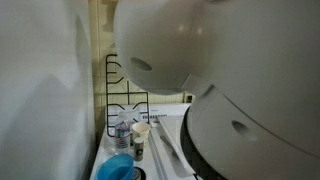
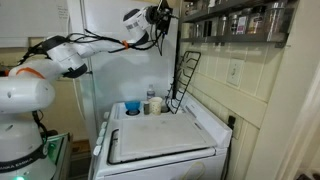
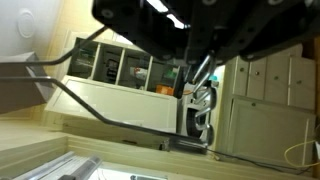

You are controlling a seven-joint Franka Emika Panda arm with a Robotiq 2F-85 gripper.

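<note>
In the wrist view my gripper is shut, seen blurred against the room behind. A dark grey bent bar thing runs across that view, one branch going up toward the fingers. It appears to be what they hold, though the exact contact is hard to make out. Exterior view 2 has my gripper raised high at the top, near the wall shelf, with thin dark lines around it. The arm's white links fill much of exterior view 1, hiding the gripper there.
A black wire grate leans upright against the back wall. Near it on the stove stand a blue bowl, a water bottle and cups. A white board covers the stove top. Shelves with jars line the wall.
</note>
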